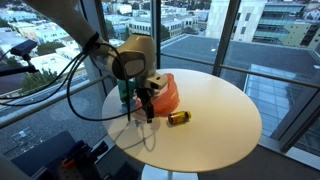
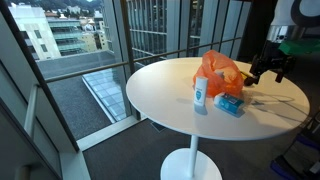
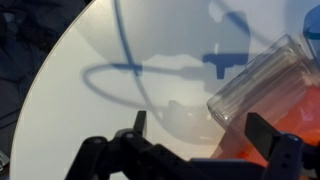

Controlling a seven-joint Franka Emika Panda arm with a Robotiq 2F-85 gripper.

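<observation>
My gripper stands open above the table, its two fingers apart with nothing between them. In the first exterior view the gripper is in front of the crumpled orange bag and hides part of it. The second exterior view has the gripper to the right of the bag. Under the right finger in the wrist view lie a clear plastic pack and orange material. A yellow, dark-ended cylinder lies on its side, right of the bag.
On the round white table, a white bottle stands upright beside a blue-and-white pack. Much of the tabletop right of the yellow cylinder is bare. Tall windows stand behind the table.
</observation>
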